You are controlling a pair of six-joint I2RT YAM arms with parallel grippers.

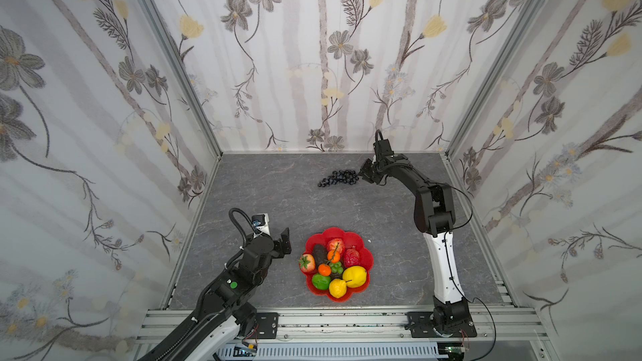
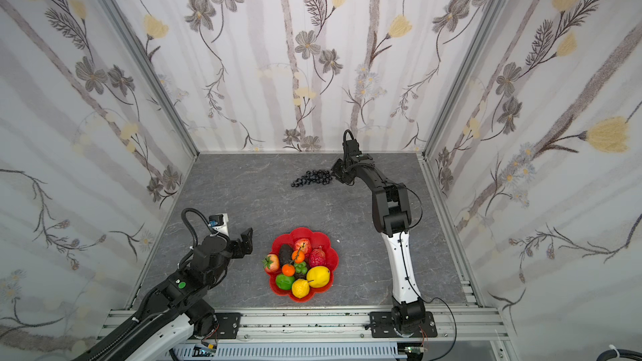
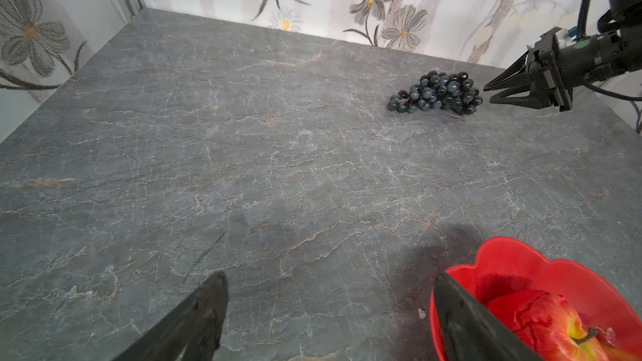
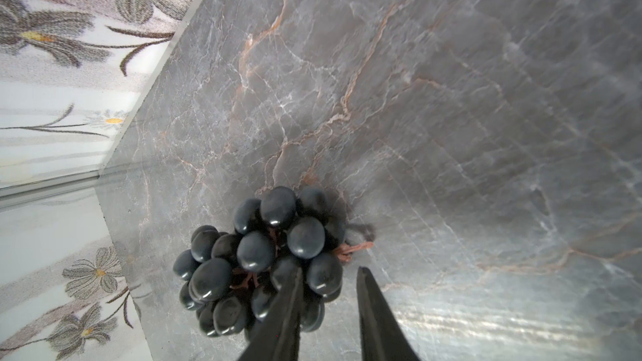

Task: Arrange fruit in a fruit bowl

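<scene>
A bunch of dark grapes (image 1: 339, 177) lies on the grey table near the back wall, its reddish stem showing in the right wrist view. My right gripper is part open at the stem end of the grapes (image 4: 267, 254), its fingers apart and not closed on the bunch. Toward the front stands the red scalloped bowl (image 1: 361, 241), filled with several fruits, among them a yellow lemon-like fruit (image 1: 354, 276) and a green one (image 1: 321, 282). To the bowl's left, my left gripper hangs open and empty above the table.
A patterned wall (image 1: 301, 60) rises close behind the grapes, with side walls at left and right. Bare table (image 1: 267, 187) stretches left of the grapes and between them and the bowl. In the left wrist view, the bowl's rim (image 3: 511, 244) is near a left finger.
</scene>
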